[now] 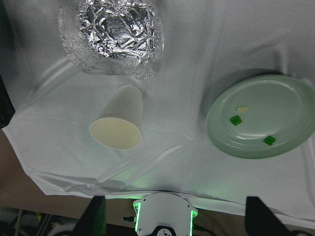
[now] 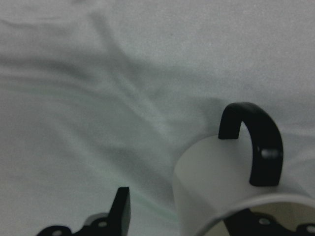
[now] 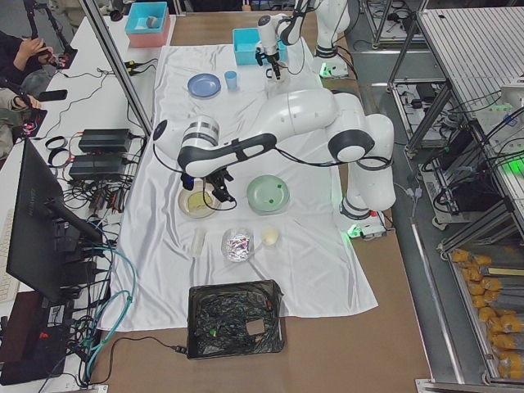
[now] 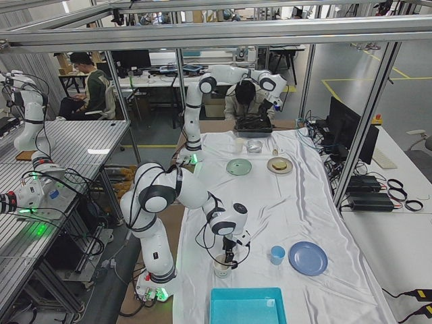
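Observation:
My left gripper (image 3: 217, 184) hangs open over the cloth, in camera left view. The left wrist view looks down on a foil dish (image 1: 113, 37), a white cup (image 1: 118, 118) standing upright and a green plate (image 1: 256, 103) with small green pieces, with nothing between the fingers. My right gripper (image 4: 229, 253) is at a white mug (image 4: 221, 270). In the right wrist view, the mug (image 2: 206, 177) has a black handle; one finger is outside it, the other inside its rim, the fingers apart.
A black lined bin (image 3: 235, 346) stands at one end of the cloth, a turquoise tub (image 4: 246, 310) at the other. A blue plate (image 4: 308, 258) and blue cup (image 4: 277, 255) are beside the right arm. Monitor (image 3: 37, 229) and cables line one side.

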